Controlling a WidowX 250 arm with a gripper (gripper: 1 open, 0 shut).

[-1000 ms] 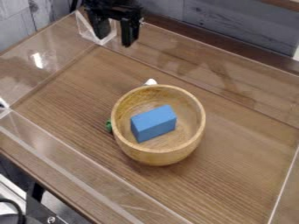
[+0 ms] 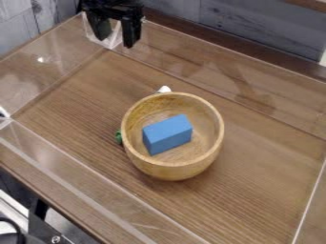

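Observation:
A round tan bowl [image 2: 200, 159] sits on the wooden tray floor in the lower middle, holding a blue block [image 2: 167, 133]. A small white object [image 2: 165, 90] lies just above the bowl, and a small green object [image 2: 118, 138] is at its left edge. The dark gripper [image 2: 113, 30] is at the top left, well behind and above the bowl; whether its fingers are open or shut is too small and dark to tell.
Transparent or metal tray walls [image 2: 254, 43] border the back. The right half and the lower left of the wooden floor are clear.
The gripper has moved slightly up and to the left toward the back. The bowl and block have not visibly moved.

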